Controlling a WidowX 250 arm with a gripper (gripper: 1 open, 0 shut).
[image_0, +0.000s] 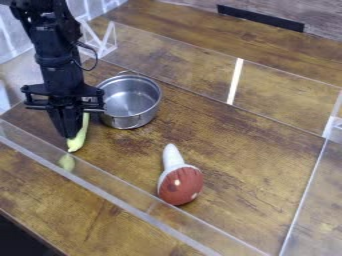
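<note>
The black robot arm with its gripper (64, 112) reaches down at the left, low over the table. A pale yellow elongated object (79, 136) lies upright or tilted just under the gripper, partly hidden by it; whether the fingers hold it cannot be told. Right beside the gripper stands a steel pot (131, 98). Toward the front centre lies a white object with a round red end (181, 180).
The wooden table (254, 180) is mostly clear to the right and back. Clear transparent panels or edges run along the front left and the right side. A dark strip lies along the back edge.
</note>
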